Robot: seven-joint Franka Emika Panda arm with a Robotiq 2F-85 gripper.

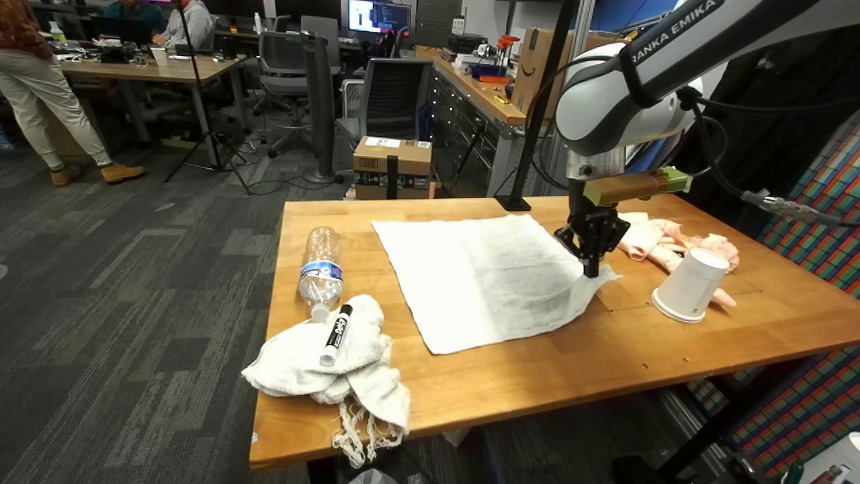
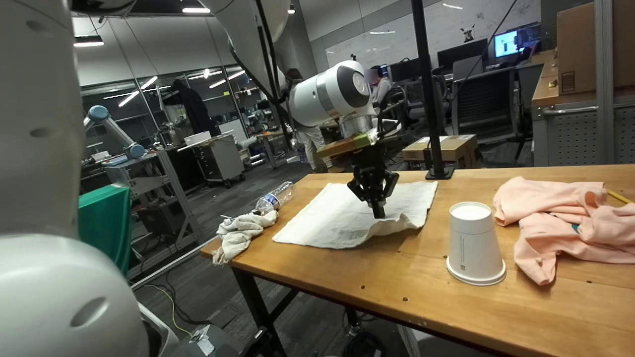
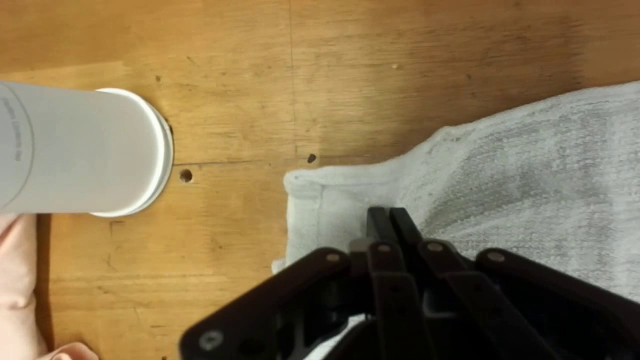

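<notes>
A white cloth (image 1: 476,270) lies spread over the middle of the table, mostly flat. My gripper (image 1: 592,273) is shut on the cloth near one corner, and that corner is raised off the wood. In the wrist view, the fingertips of my gripper stand close together with cloth (image 3: 540,180) bunching beside them; the corner flap sticks out past them. From the other side, the lifted edge of the cloth (image 2: 333,217) makes a wavy fold under the gripper (image 2: 378,215).
An upside-down white cup (image 1: 691,286) stands right of the cloth, with peach fabric (image 2: 565,220) beyond it. At the left are a plastic bottle (image 1: 320,270) and a crumpled towel (image 1: 367,371) bearing a marker (image 1: 336,335). The table's front right (image 1: 645,355) is bare.
</notes>
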